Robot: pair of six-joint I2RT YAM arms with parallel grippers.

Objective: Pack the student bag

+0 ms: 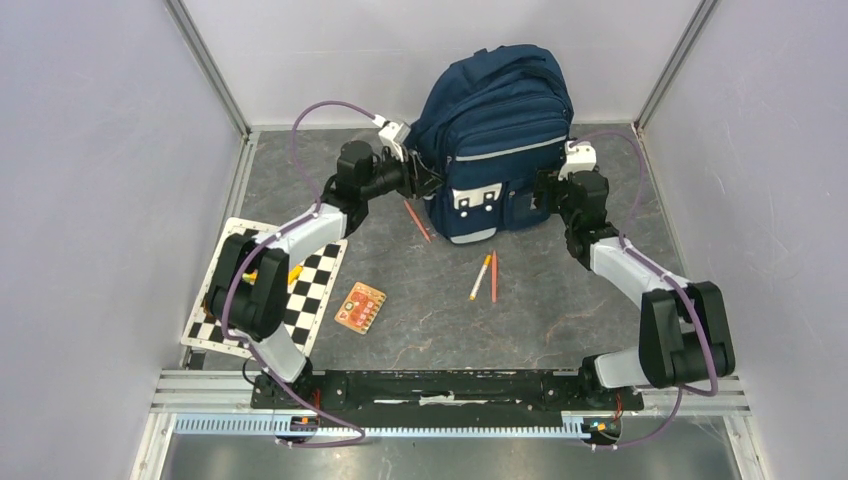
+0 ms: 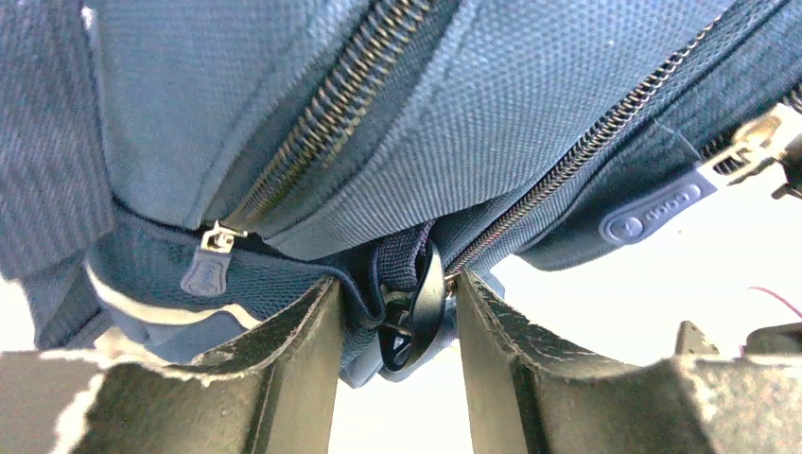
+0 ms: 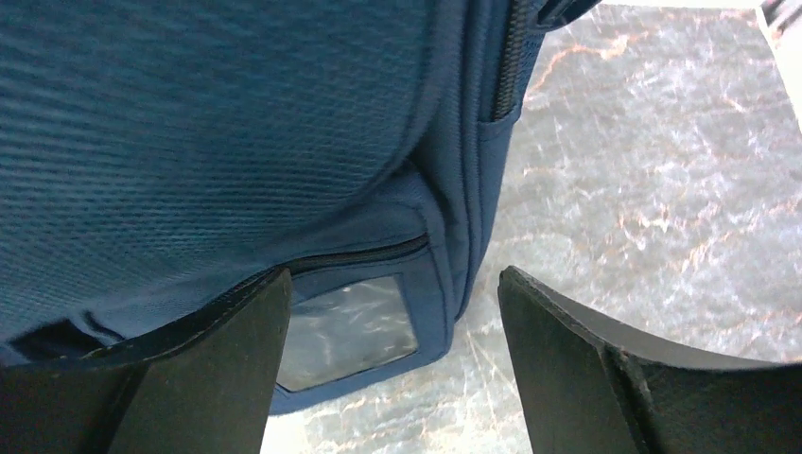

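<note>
A dark blue backpack stands against the back wall, tilted to the right. At its left side my left gripper is shut on a fold of the backpack's fabric, with a glossy dark loop beside it. A zipper pull hangs to the left of these fingers. My right gripper stands open at the backpack's lower right, in front of a pocket with a clear window; nothing is clearly gripped there. On the floor lie a notebook, a yellow-and-white marker and a red pencil.
A second reddish pencil lies near the backpack's lower left. The checkered board is at the left, partly under my left arm, with a yellow item on it. The floor at front centre and right is clear.
</note>
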